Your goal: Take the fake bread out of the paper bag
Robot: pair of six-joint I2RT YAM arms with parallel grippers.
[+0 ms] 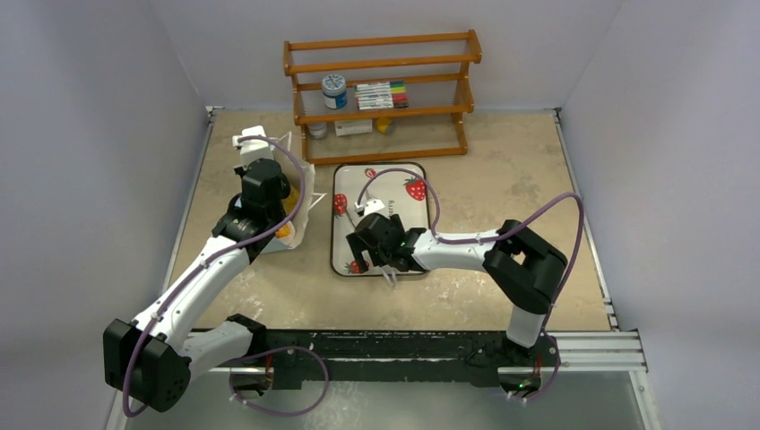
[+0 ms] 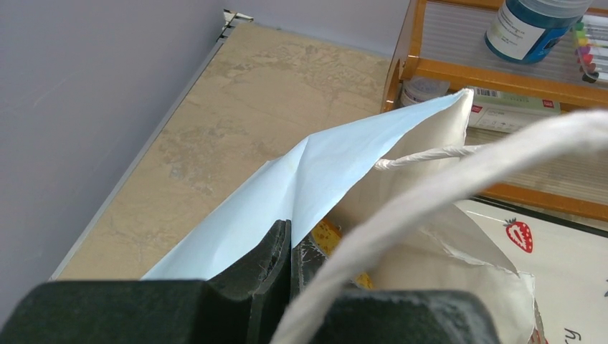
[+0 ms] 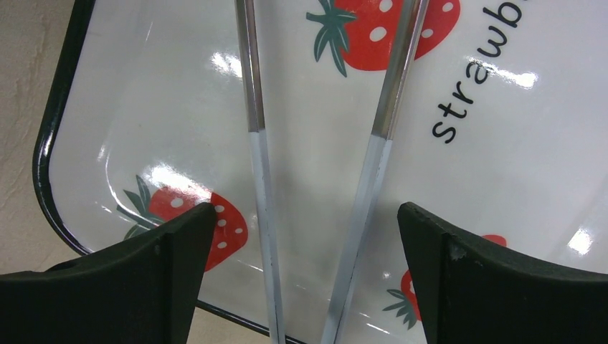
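The paper bag [image 2: 344, 172], pale blue outside and white inside with a twisted white handle, stands open at the left of the table. My left gripper is shut on its upper wall, the thin paper running in between the fingers. Inside the bag, yellow-orange fake bread [image 2: 327, 236] shows only in part in the left wrist view; more bread [image 1: 285, 230] is visible from the top. Over the strawberry tray, my right gripper stands open. Tongs with metal arms [image 3: 251, 79] and pale tips lie along the gap between its fingers, touching neither.
The white, dark-rimmed strawberry tray [image 1: 341, 251] lies mid-table, right of the bag. A wooden rack [image 1: 383, 118] with a jar [image 1: 334, 91] and markers [image 1: 381, 95] stands behind. The table's right side is clear.
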